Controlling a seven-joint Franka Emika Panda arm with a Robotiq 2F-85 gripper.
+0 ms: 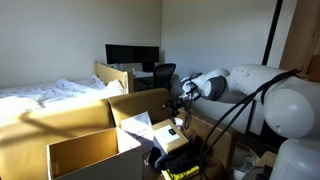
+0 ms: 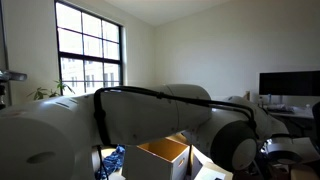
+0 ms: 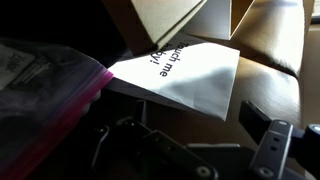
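My gripper stands open in the wrist view, its two fingers wide apart along the lower part of the picture and nothing held between them. Just beyond the fingertips lies a white sheet of paper [image 3: 205, 85] with printed black words, among them "touch me". It rests on brown leather, partly covered by a box corner [image 3: 160, 15]. In exterior view 1 the gripper [image 1: 178, 106] is low over the brown sofa, small and dark. Exterior view 2 shows mostly the white arm [image 2: 190, 95]; the fingers cannot be made out there.
A clear plastic bag with a pink seal [image 3: 75, 108] lies left of the paper. An open cardboard box [image 1: 95, 158], a pale box [image 1: 165, 134] and a black bag with yellow [image 1: 183, 165] crowd the front. The sofa [image 1: 90, 116] runs behind them.
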